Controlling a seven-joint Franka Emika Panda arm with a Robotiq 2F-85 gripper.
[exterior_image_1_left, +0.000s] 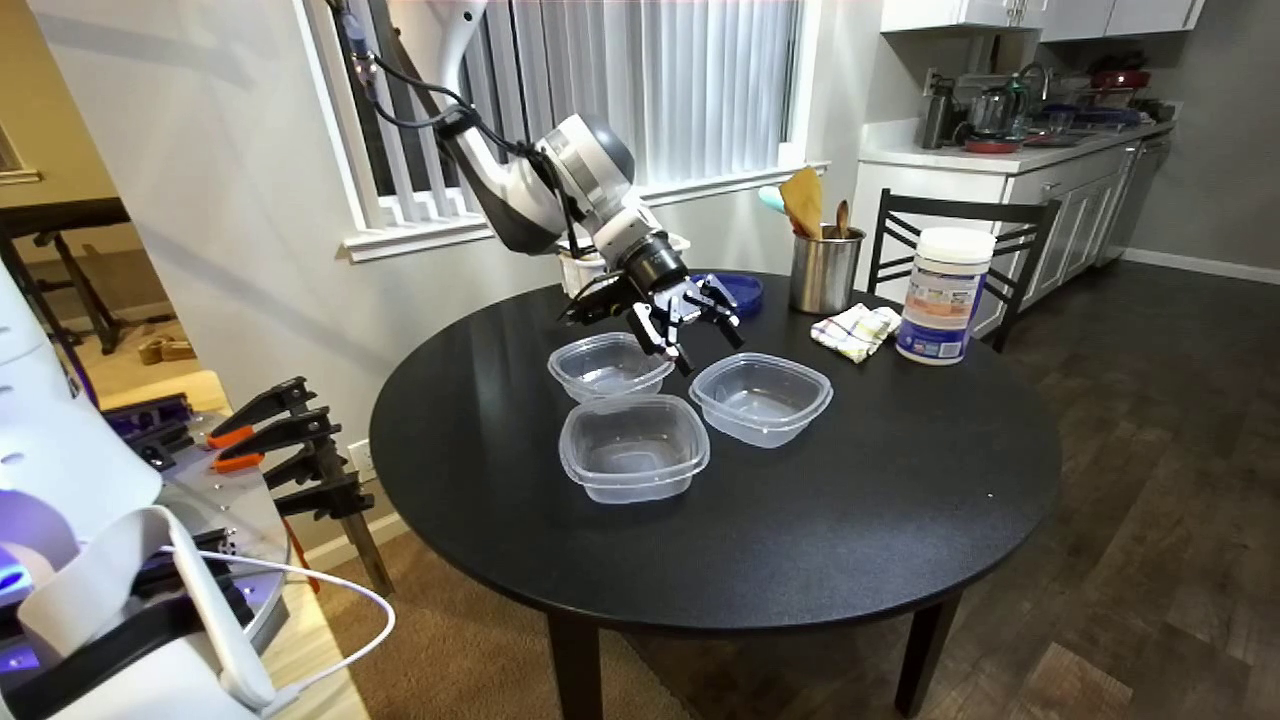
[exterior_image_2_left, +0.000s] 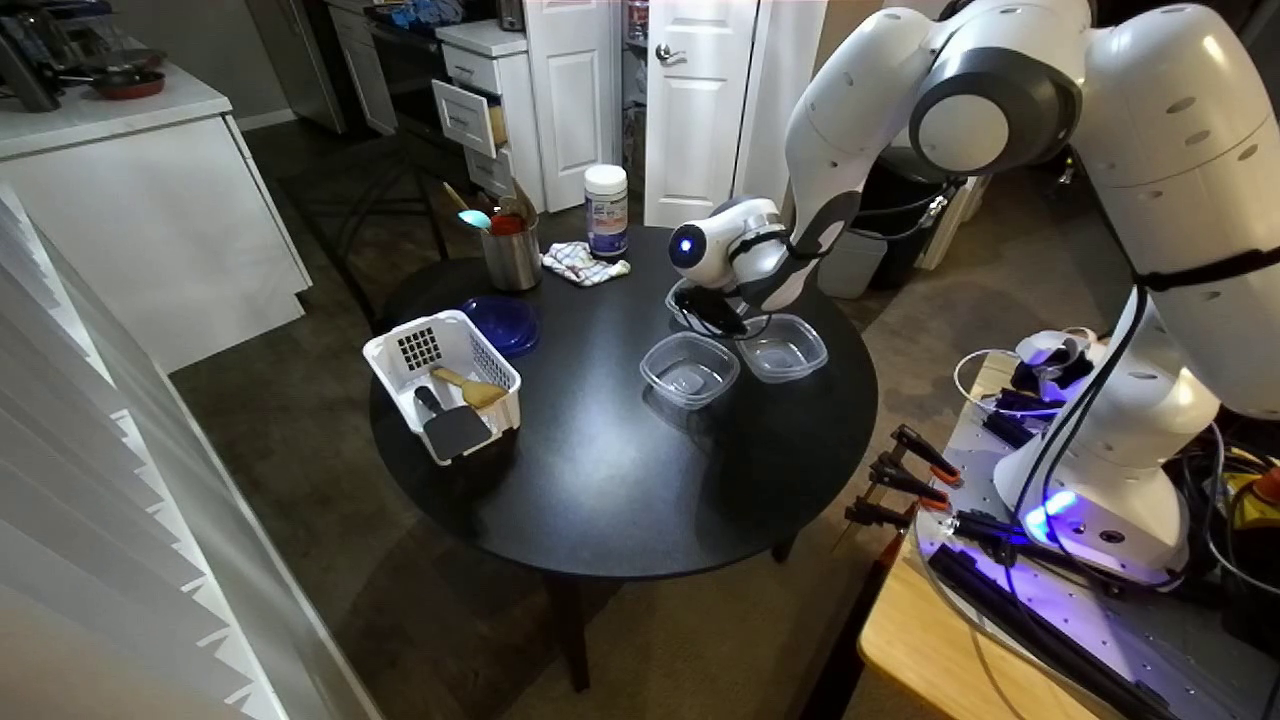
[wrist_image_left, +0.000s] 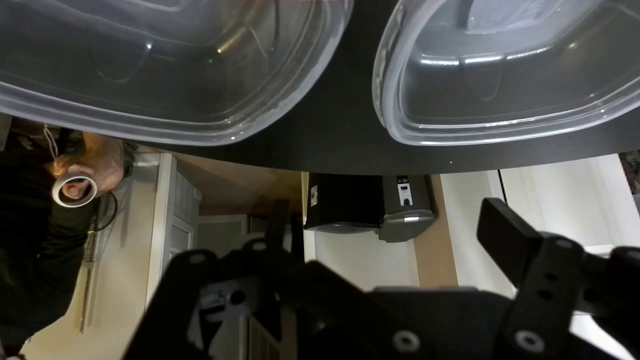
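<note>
Three clear plastic containers are grouped on the round black table: one at the back left, a front one and a right one. All three are upright and look empty. My gripper hangs tilted near the gap between the back-left and right containers. Its fingers stand wide apart, with nothing held between them. Across the top of the wrist view, a left container and a right container are cut off by the frame. In exterior view 2 the arm hides the gripper.
A white basket with utensils, a blue lid, a metal utensil holder, a checked cloth and a wipes tub stand around the far side. The table's front is clear. A person's hand shows beyond the table.
</note>
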